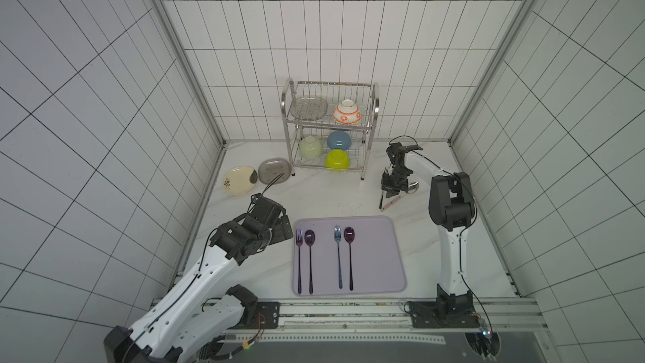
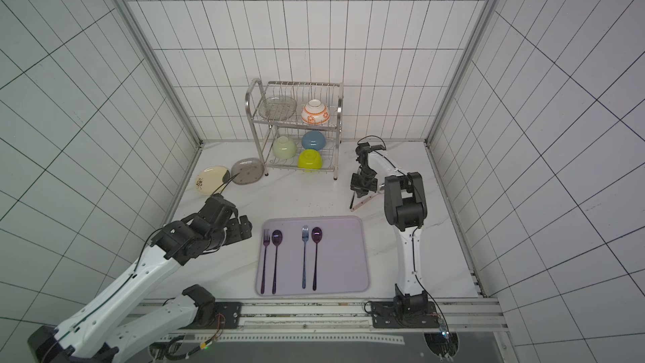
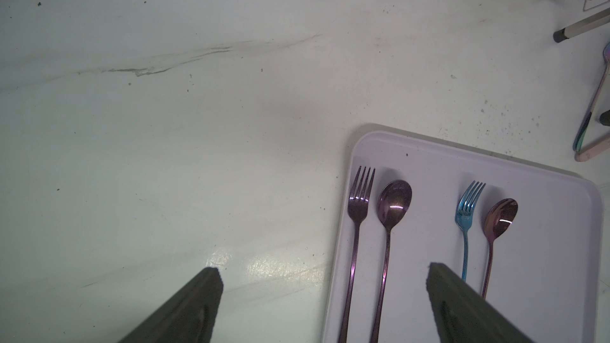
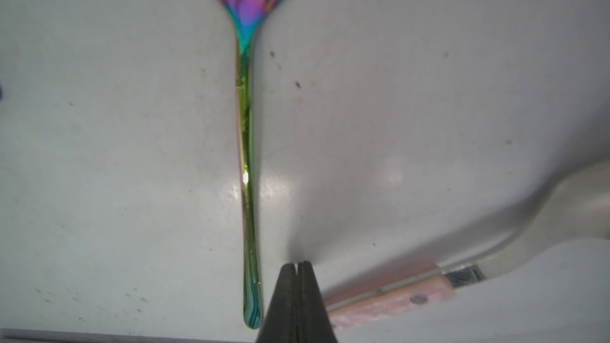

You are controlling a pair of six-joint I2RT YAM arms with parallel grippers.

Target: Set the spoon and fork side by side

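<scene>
A rainbow-coloured spoon (image 4: 246, 152) lies on the table with its handle end toward the tray; the tip of its bowl is out of the right wrist view. A spoon with a pink handle (image 4: 394, 301) and a silver bowl (image 1: 413, 187) slants beside it. The two handle ends sit close together, while the heads spread apart in a V. My right gripper is shut, nothing showing between its fingers, low between the rainbow spoon's handle and the pink spoon's handle. My left gripper stands open and empty above the table at the tray's left edge.
A lilac tray (image 1: 376, 255) in front holds two fork-and-spoon pairs on its left and middle; its right part is bare. Behind stands a metal dish rack (image 1: 290, 127) with bowls and a plate. Two plates, one cream (image 1: 236, 181), lie at the back left.
</scene>
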